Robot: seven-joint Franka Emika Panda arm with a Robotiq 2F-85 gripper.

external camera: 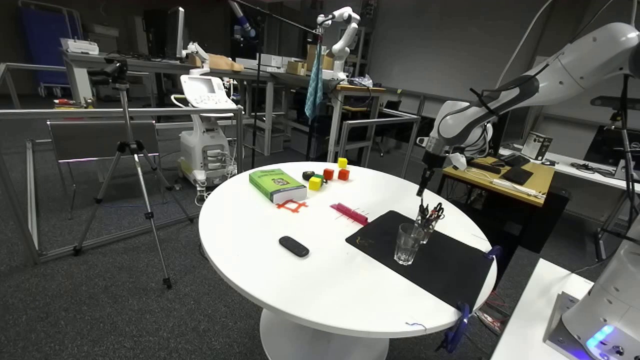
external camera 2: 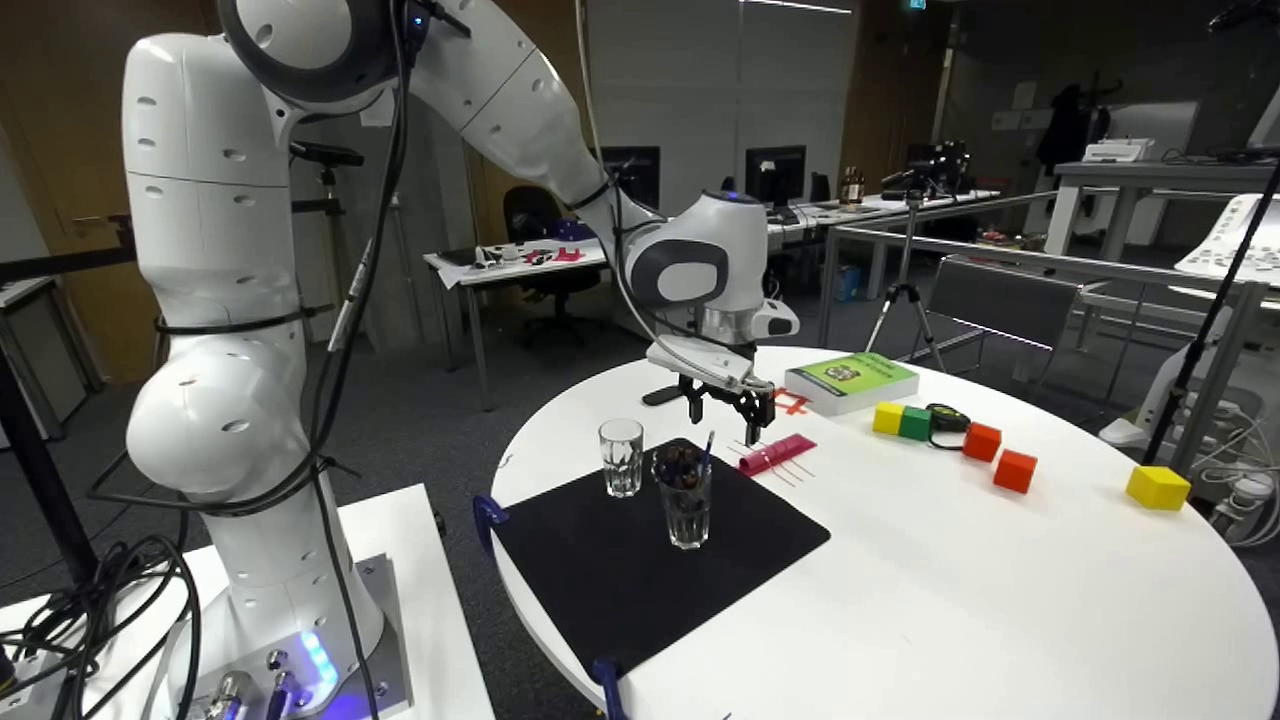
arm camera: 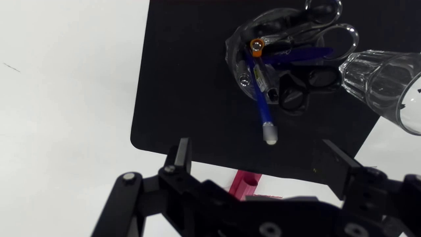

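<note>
My gripper stands open above the far part of the black mat (arm camera: 177, 98), with nothing between its fingers. A clear glass holding pens and scissors (external camera 2: 687, 510) stands upright on the mat. From it leans a blue pen (arm camera: 263, 104), its pale end pointing toward the space between my fingertips, though apart from them. In exterior view 1 the gripper (external camera: 422, 185) hangs just above and behind this glass. Black-handled scissors (arm camera: 294, 92) also stick out of it. Beside it stands an empty drinking glass (external camera 2: 621, 462).
A crimson holder (external camera 2: 777, 452) with thin sticks lies past the mat. Further along are a green book (external camera: 277, 185), a black remote (external camera: 294, 246), and several coloured cubes, including a yellow cube (external camera 2: 1158, 487). Blue clamps (external camera: 459, 327) grip the table edge. The white table's (external camera 2: 960, 600) near right is clear.
</note>
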